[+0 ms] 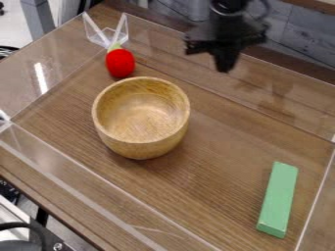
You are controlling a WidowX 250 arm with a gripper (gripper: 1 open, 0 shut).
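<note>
My gripper (pixel 225 39) hangs at the top centre-right over the wooden table, blurred and dark, apart from the objects below; its fingers look too blurred to read. A wooden bowl (pixel 141 116) stands left of centre. Behind it, to the upper left, a red round object (pixel 120 64) sits beside a clear, crinkled item (pixel 108 31) that looks like plastic. A light green bar (pixel 277 199) lies at the lower right.
The table (pixel 222 137) is clear in the middle. A dark cable (pixel 26 227) shows at the lower left corner. A panel edge runs along the back right.
</note>
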